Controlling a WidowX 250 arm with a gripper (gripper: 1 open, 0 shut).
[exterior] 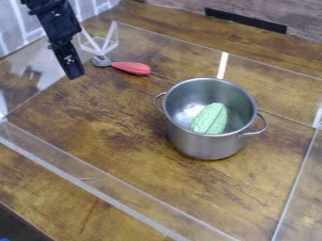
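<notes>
My gripper (72,66) is at the upper left, over the wooden table, left of a red-handled utensil (131,68) with a metal head. Whether anything is between its fingers is too small to tell. A steel pot (201,141) with two handles stands right of centre, holding a pale green corn-shaped item (209,118).
The wooden table (101,141) has clear strips across it and along its edges. Its front left and middle are free. A pale object (98,42) stands just behind the utensil's head.
</notes>
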